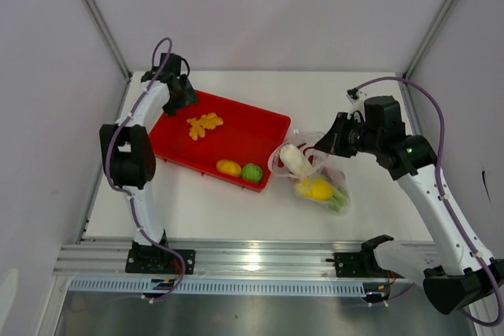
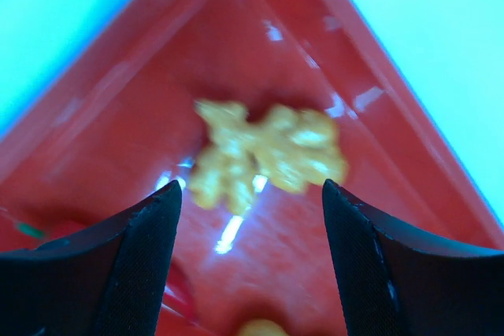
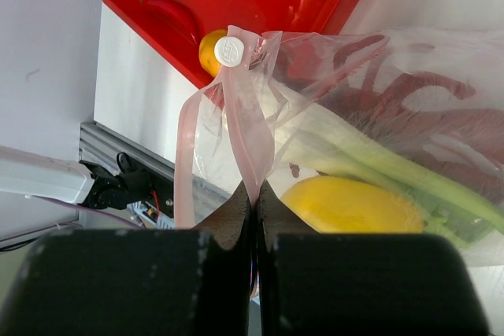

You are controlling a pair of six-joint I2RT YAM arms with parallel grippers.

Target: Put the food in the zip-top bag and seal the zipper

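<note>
In the red tray [image 1: 244, 123], a yellow knobbly food piece [image 1: 201, 125] lies toward the left, with a yellow oval food [image 1: 228, 168] and a green round food [image 1: 252, 173] near the front. My left gripper is over the knobbly piece, fingers apart, holding nothing. My right gripper is shut on the rim of the clear zip bag [image 3: 425, 92], whose mouth gapes beside the tray in the top view. Inside the bag are a pale item [image 1: 295, 159], a yellow item [image 3: 354, 204] and green stalks [image 3: 405, 169].
A red elongated item also lies in the tray, blurred in the left wrist view. White table [image 1: 205, 210] is clear in front of the tray and behind it. Metal rails edge the workspace.
</note>
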